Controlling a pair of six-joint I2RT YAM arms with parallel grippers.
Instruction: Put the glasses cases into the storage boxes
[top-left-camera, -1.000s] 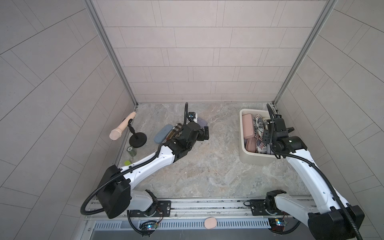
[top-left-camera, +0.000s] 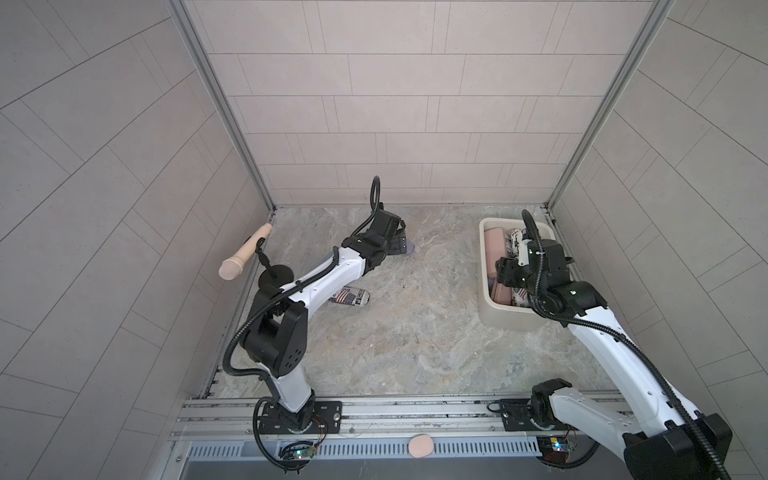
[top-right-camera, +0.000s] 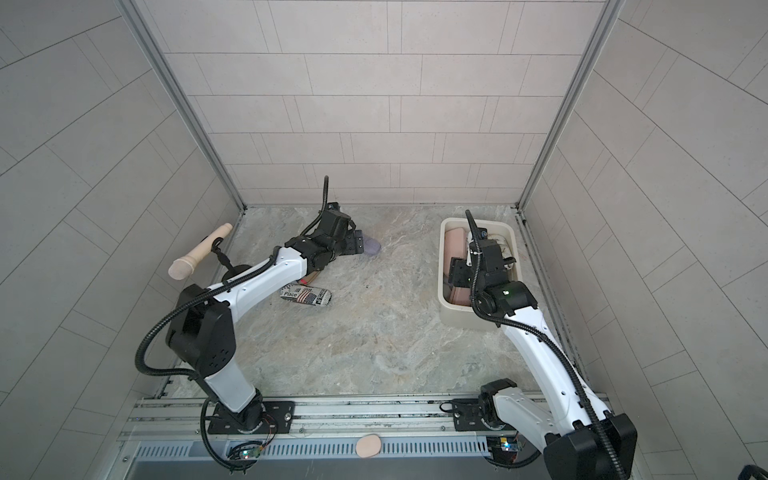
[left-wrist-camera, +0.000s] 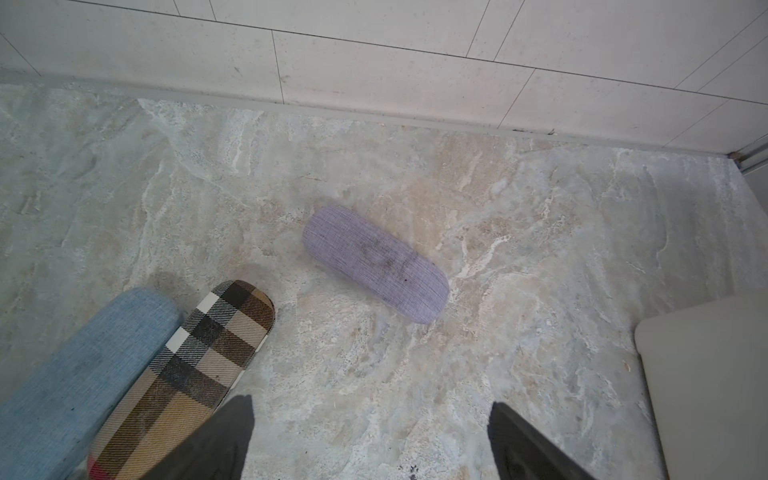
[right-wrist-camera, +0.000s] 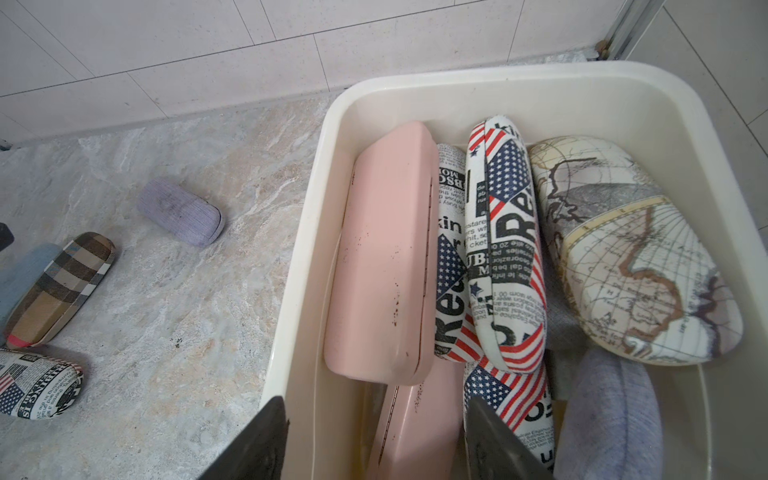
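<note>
My left gripper hangs open and empty above the table, over a lilac glasses case (left-wrist-camera: 376, 264). A plaid case (left-wrist-camera: 180, 376) and a light-blue case (left-wrist-camera: 100, 368) lie side by side at its lower left. A newspaper-print case (right-wrist-camera: 40, 384) lies nearer the front. My right gripper is open above the left part of the cream storage box (right-wrist-camera: 296, 304), which holds pink cases (right-wrist-camera: 376, 248), several flag-print cases (right-wrist-camera: 508, 248), a map-print case (right-wrist-camera: 640, 272) and a grey-blue case (right-wrist-camera: 608, 416).
A black stand with a tan cylinder (top-left-camera: 244, 252) stands at the left, partly behind my left arm. The middle and front of the table (top-left-camera: 432, 344) are clear. Walls enclose the back and sides.
My left arm has extended toward the back of the table, its gripper moving up in the top left view. My right gripper has shifted slightly left over the box.
</note>
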